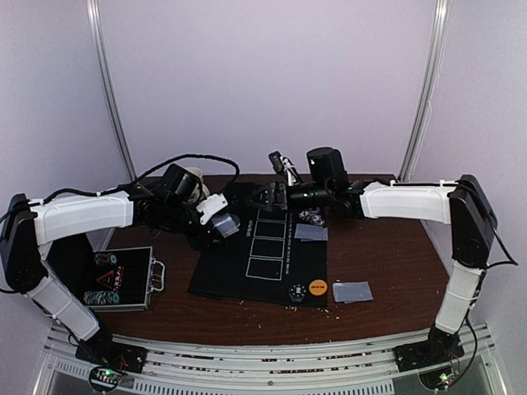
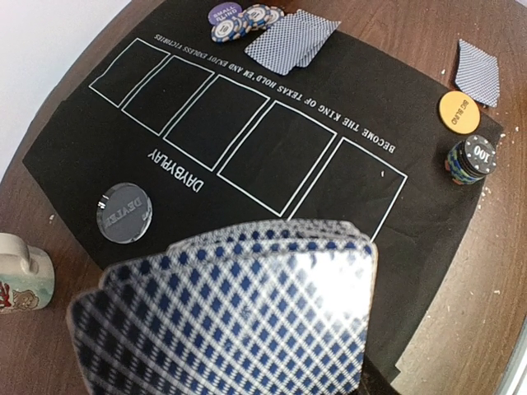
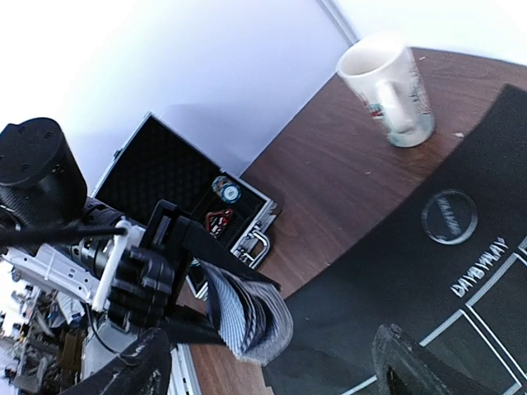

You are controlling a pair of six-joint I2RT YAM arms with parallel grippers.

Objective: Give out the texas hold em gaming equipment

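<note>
My left gripper is shut on a fanned pack of blue checked cards, held over the left part of the black mat. My right gripper is open and empty above the mat's centre, facing the held cards. Two card piles lie at the right, one on the mat's edge with chips and a small blind disc, the other on the wood beside the big blind disc and black chip stack. A clear dealer disc lies near the mat's printing.
An open aluminium case with chips stands at the left. A white mug stands beside the mat at the back left. The wooden table's right side is otherwise clear.
</note>
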